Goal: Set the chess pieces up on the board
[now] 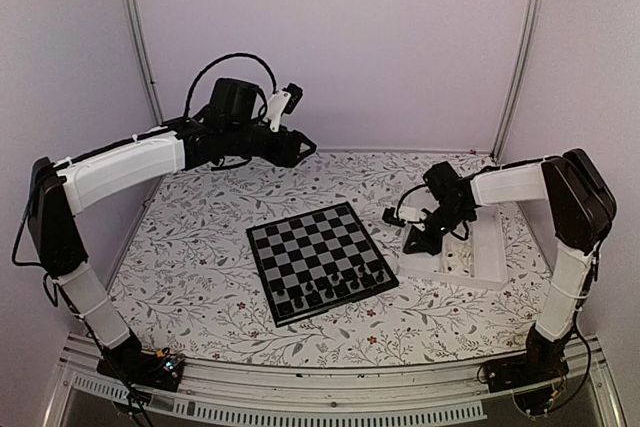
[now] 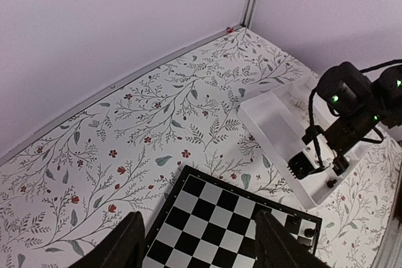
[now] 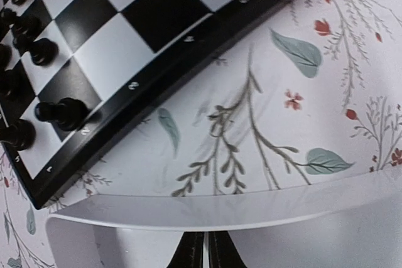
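Note:
The checkered board carries several dark pieces along its near rows; in the right wrist view a dark piece stands on its edge squares. My right gripper is low over the white tray, partly behind the tray's near wall in its wrist view; its narrow fingers are together, and whatever may be between them is hidden. My left gripper is raised high left of the board in the top view; its fingers frame the bottom of the left wrist view, and whether anything is between them cannot be seen.
The tray, right of the board, holds light pieces and a small dark piece. The flowered table is clear left of and behind the board. Walls enclose the back and sides.

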